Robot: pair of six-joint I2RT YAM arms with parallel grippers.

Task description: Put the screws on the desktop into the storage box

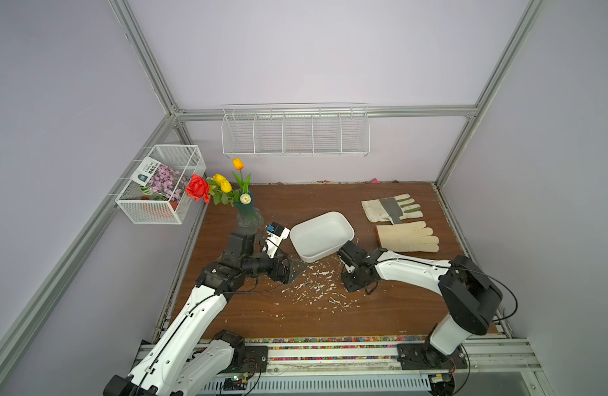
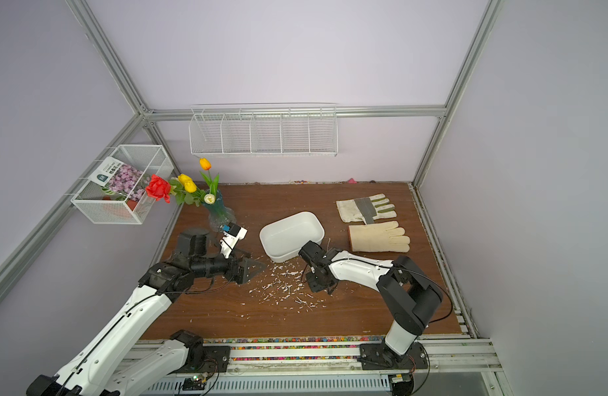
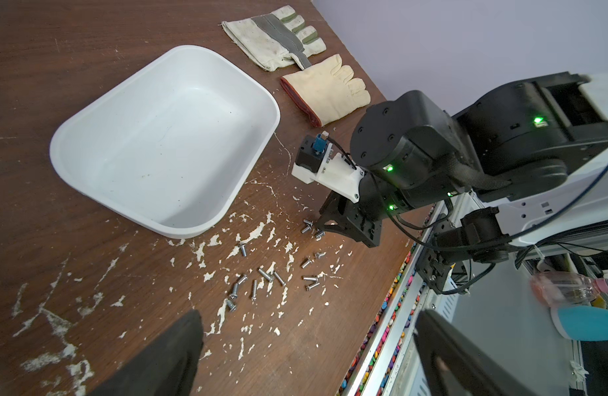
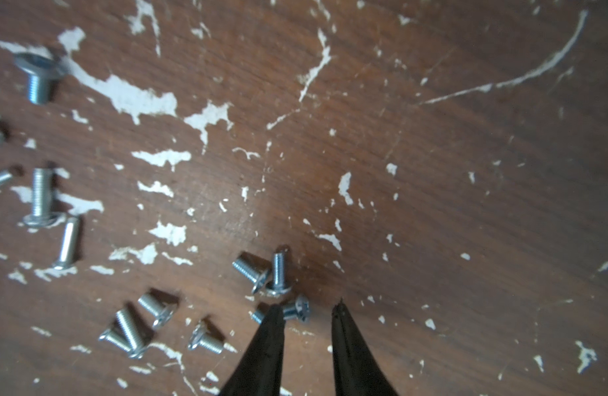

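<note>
Several small silver screws (image 4: pixel 42 194) lie scattered on the scuffed wooden tabletop, in front of an empty white storage box (image 3: pixel 165 132). My right gripper points down just over a small cluster of screws (image 4: pixel 278 270); its fingers stand a little apart, with one screw lying at the tip of one finger. The right wrist view shows nothing clearly held. My left gripper hangs above the table left of the screws, open, its fingers wide apart and empty.
Two work gloves (image 3: pixel 323 89) lie at the right rear. A vase with flowers (image 1: pixel 249 214) stands at the left rear, behind the left arm. A wire basket (image 1: pixel 160 211) hangs on the left. The table's front edge borders a metal frame.
</note>
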